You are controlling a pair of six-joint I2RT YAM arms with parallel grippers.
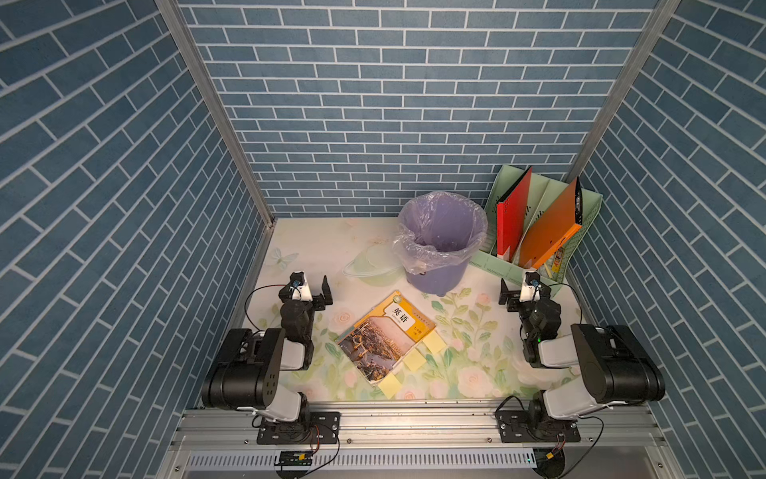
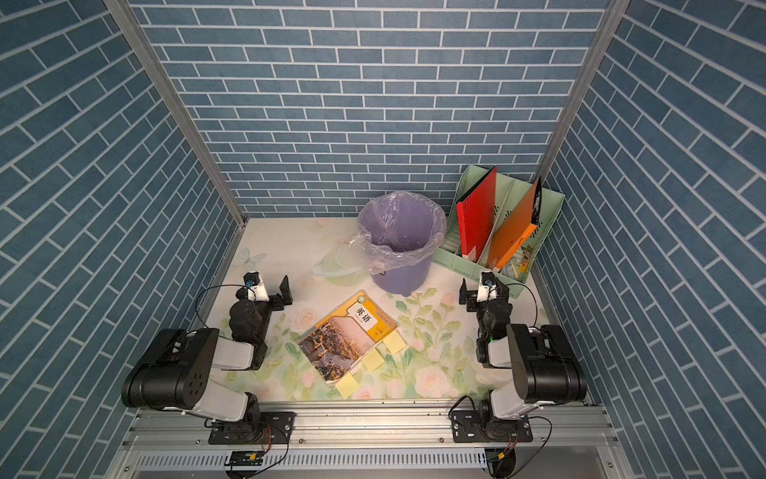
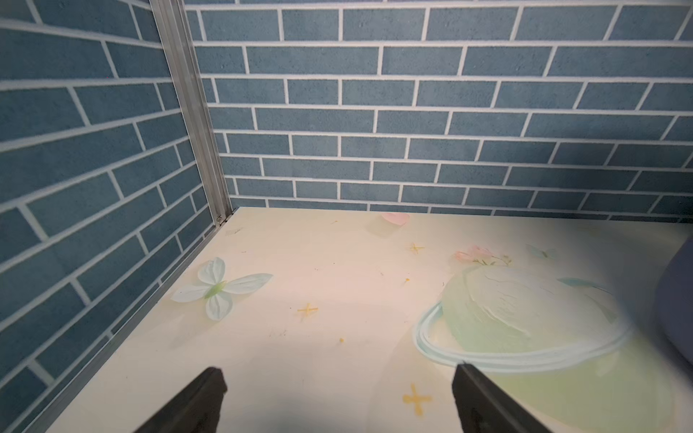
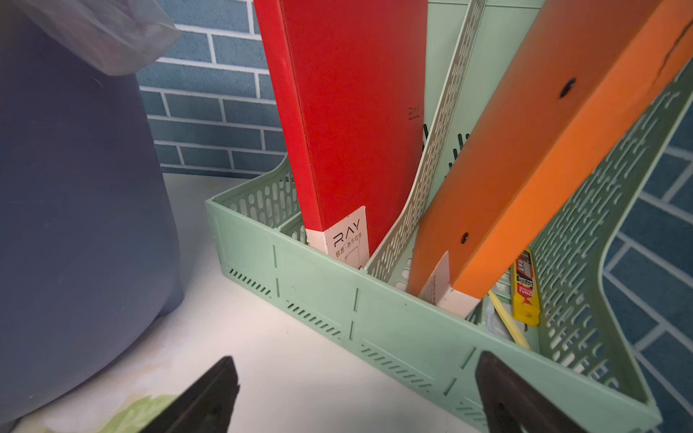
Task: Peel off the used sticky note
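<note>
An English textbook (image 1: 375, 343) with a yellow cover top lies tilted at the front middle of the table, several pale yellow sticky notes (image 1: 414, 358) sticking out from its lower right edge. My left gripper (image 1: 309, 291) stands open left of the book, over bare table, and in the left wrist view nothing is between its fingers. My right gripper (image 2: 478, 293) stands open right of the book, facing the green file rack, also empty.
A lined purple bin (image 1: 436, 275) stands behind the book. A green rack (image 4: 303, 288) with red (image 4: 346, 108) and orange (image 4: 505, 173) folders fills the back right. The back left of the table (image 3: 288, 267) is clear.
</note>
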